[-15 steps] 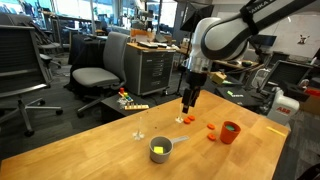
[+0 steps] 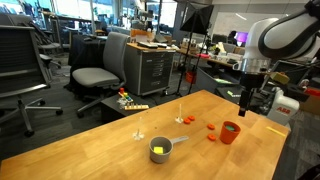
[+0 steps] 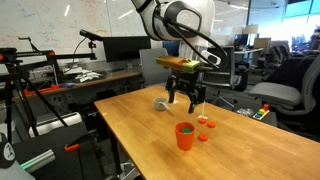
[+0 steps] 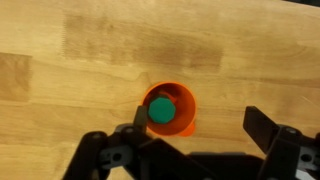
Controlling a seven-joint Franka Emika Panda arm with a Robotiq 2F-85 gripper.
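The orange-red cup (image 2: 229,137) stands upright near the table's right end, and a small red piece shows beside it in the wrist view. Inside the cup (image 4: 187,112) lies a round green object (image 4: 161,110). My gripper is open above the table, its fingers wide apart with nothing between them. From the wrist camera, the cup appears between and just beyond the fingertips, left of the middle. In exterior view 2 the cup (image 3: 185,140) is in front of the arm, apart from it.
A grey metal pot (image 2: 160,155) with something yellow inside stands nearer the table's middle. Several small red pieces (image 2: 211,137) lie between pot and cup, near a thin white upright item (image 2: 180,112). Bare wood (image 2: 85,155) extends to the left.
The arm has swung right in exterior view 1, from over the small red pieces to near the cup. Cup and pot have stayed in place.
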